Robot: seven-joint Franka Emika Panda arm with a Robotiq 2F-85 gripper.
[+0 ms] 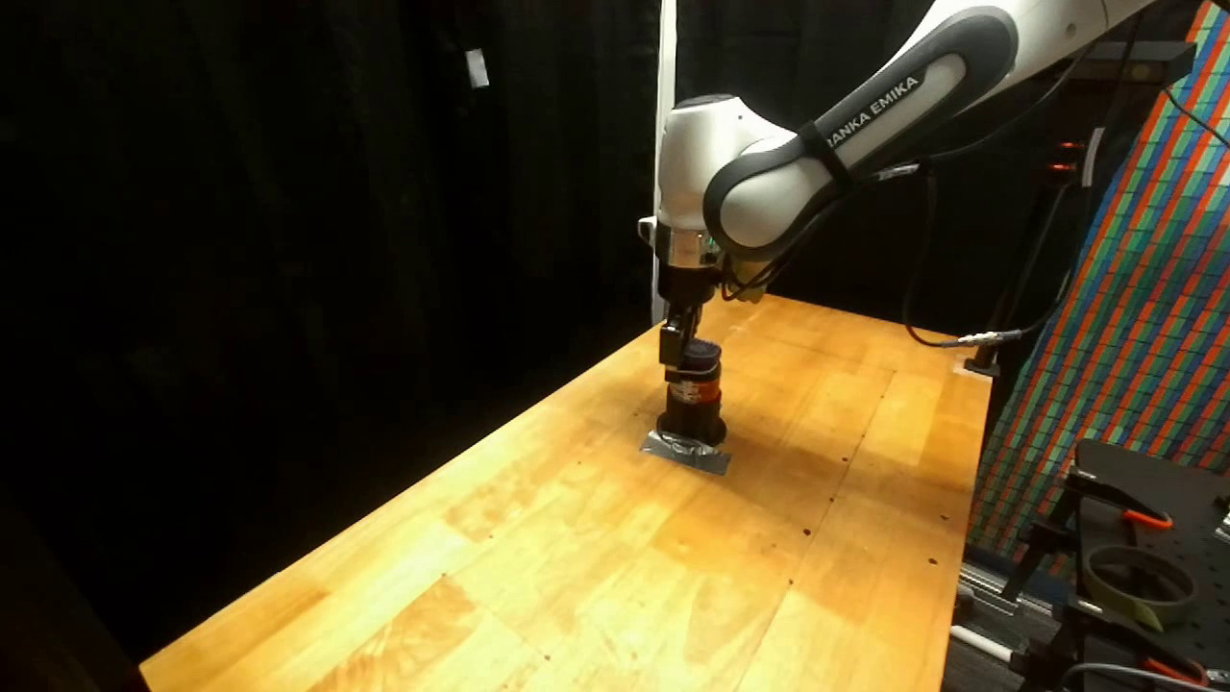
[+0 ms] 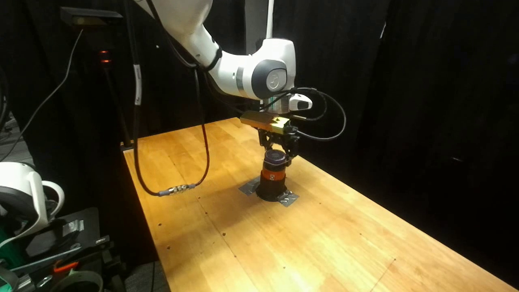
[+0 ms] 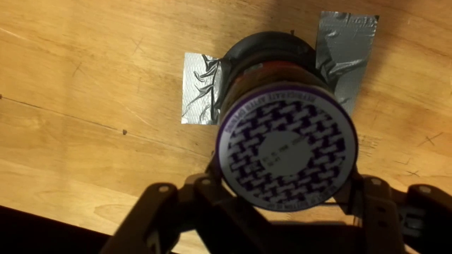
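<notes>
A jar (image 3: 288, 146) with a purple-and-white patterned lid stands upright in a black round holder (image 3: 271, 42), seen from above in the wrist view. In exterior view 2 an orange-red label (image 2: 273, 175) shows on the jar's side. My gripper (image 2: 278, 156) points down at the lid, with one finger on each side of it. The lid covers the fingertips in the wrist view, so whether they press on the jar cannot be told. A thin band or wire runs round the jar just below the lid.
Grey tape (image 3: 347, 55) fixes the holder to the wooden table (image 1: 553, 554) on two sides. The table's front half is bare. A cable (image 2: 206, 155) hangs low over the table beside the arm.
</notes>
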